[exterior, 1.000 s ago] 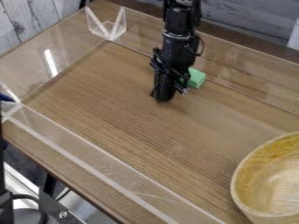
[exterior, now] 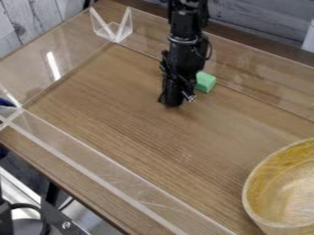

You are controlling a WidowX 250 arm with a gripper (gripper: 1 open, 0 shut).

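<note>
The black robot arm reaches down from the top centre of the camera view, its gripper point(exterior: 173, 97) low over the wooden table point(exterior: 135, 156). The fingertips are dark and small; nothing can be made out between them. Just right of the arm, partly behind it, lies a green block point(exterior: 207, 82).
A large pale yellow bowl point(exterior: 285, 197) is at the lower right. A clear plastic piece point(exterior: 112, 27) stands at the upper left. Clear strips and cables run along the left edge. The middle and front of the table are bare.
The arm and gripper have shifted very slightly, a little to the left over the last second. The green block looks unmoved.
</note>
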